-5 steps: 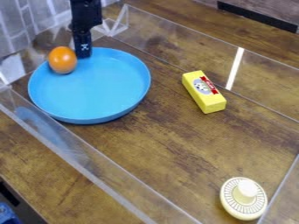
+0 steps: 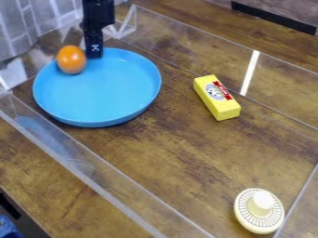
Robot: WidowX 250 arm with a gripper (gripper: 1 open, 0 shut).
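Note:
A blue plate lies at the upper left of the wooden table. An orange ball, perhaps a fruit, rests on the plate's far-left part. The black gripper is low at the plate's back edge, just behind and right of the orange ball; its fingertips are small and dark, and whether they are open or shut is unclear.
A yellow box lies right of the plate. A white round lid-like object is at the front right. Clear plastic walls run along the left and back. The middle and front of the table are mostly bare.
The plate and orange ball have shifted slightly to the right. The gripper has moved a little with them.

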